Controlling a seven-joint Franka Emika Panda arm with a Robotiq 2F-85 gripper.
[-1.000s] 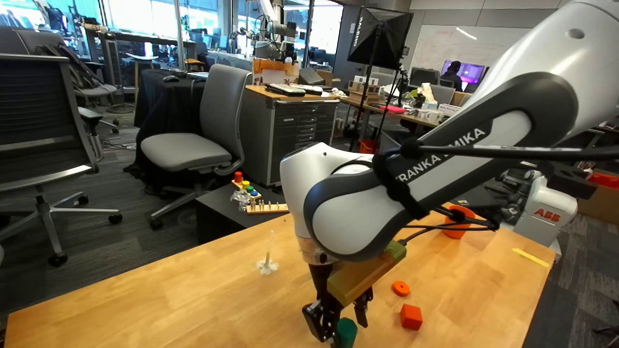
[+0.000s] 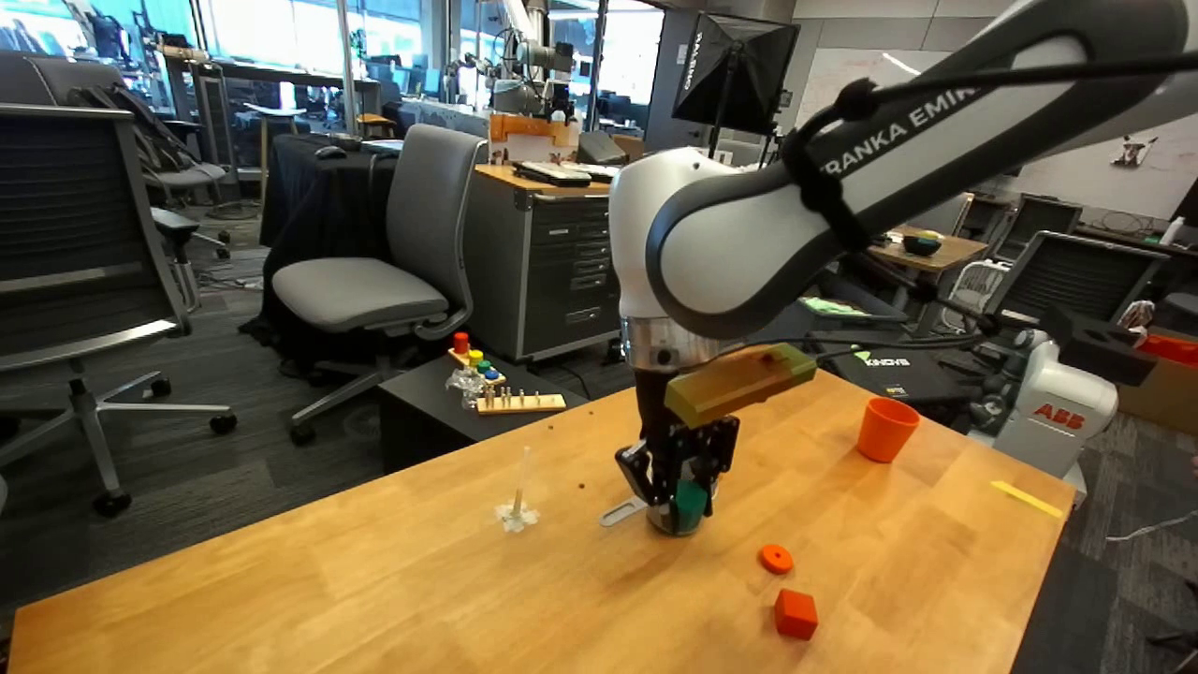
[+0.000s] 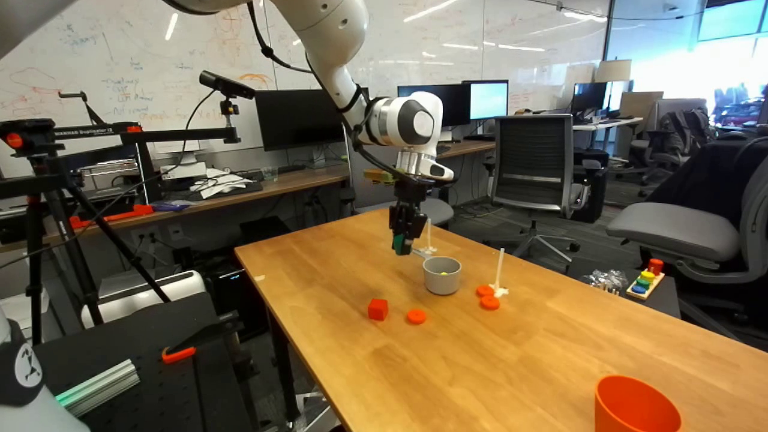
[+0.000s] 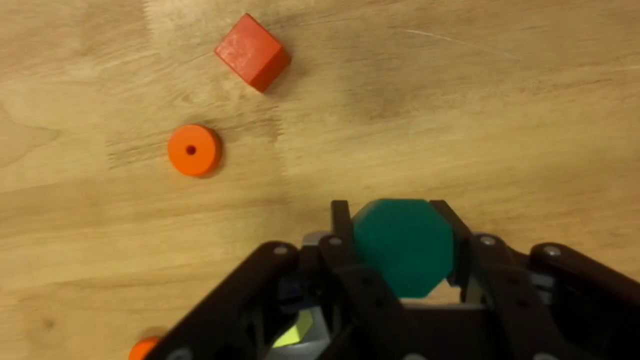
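A green block [image 4: 405, 249] with an octagonal end is pinched between the fingers of my gripper. In exterior view 2 the gripper [image 3: 400, 245] carries this green block [image 3: 399, 243] clear of the table, and the grey pot [image 3: 441, 277] stands nearby on the wood. From exterior view 1, the block [image 2: 690, 505] and fingers overlap the pot, whose handle [image 2: 620, 512] points left. A yellow-green piece [image 4: 295, 332] shows inside the pot in the wrist view, partly covered by my fingers.
A red cube [image 2: 796, 614] and an orange ring [image 2: 776, 558] lie on the table. Two more orange discs [image 3: 489, 302] are beside a white upright peg [image 3: 498, 270]; another peg [image 3: 429, 234] stands farther back. An orange cup [image 2: 888, 429] is near the edge. The table's left part is clear in exterior view 1.
The gripper was lower and nearer exterior view 1's camera, its fingers apart around the green block. It has shut on the block, lifted it and moved it back toward the pot.
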